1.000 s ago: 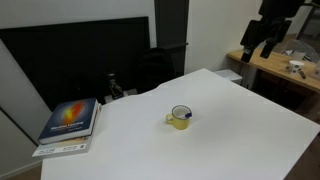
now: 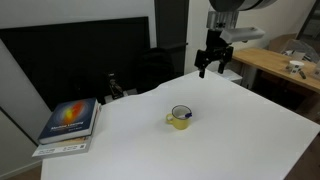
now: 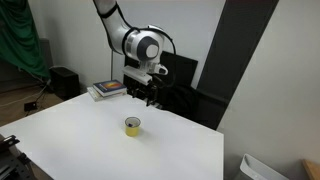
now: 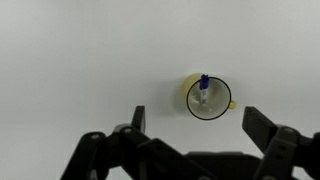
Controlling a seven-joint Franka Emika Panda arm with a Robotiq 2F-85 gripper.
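Observation:
A yellow mug (image 2: 179,118) with a pale inside stands upright on the white table (image 2: 110,125). Something small with a dark blue end (image 4: 205,79) leans inside it, seen from above in the wrist view. My gripper (image 2: 211,72) hangs over the far right part of the table in exterior view 1, well above the surface and apart from the mug. Its two fingers (image 4: 138,119) are spread wide at the bottom of the wrist view, and nothing is between them. Exterior view 2 also has the mug (image 3: 132,127), in front of the arm.
Stacked books (image 2: 68,120) lie at the table's left edge in exterior view 1. Behind the table stands a dark screen (image 2: 80,60). A wooden desk (image 2: 275,62) is at the back right. Most of the white tabletop around the mug is bare.
In exterior view 1 my gripper has moved left and somewhat lower, from the right side toward the mug. It stays open. The mug and books have not moved.

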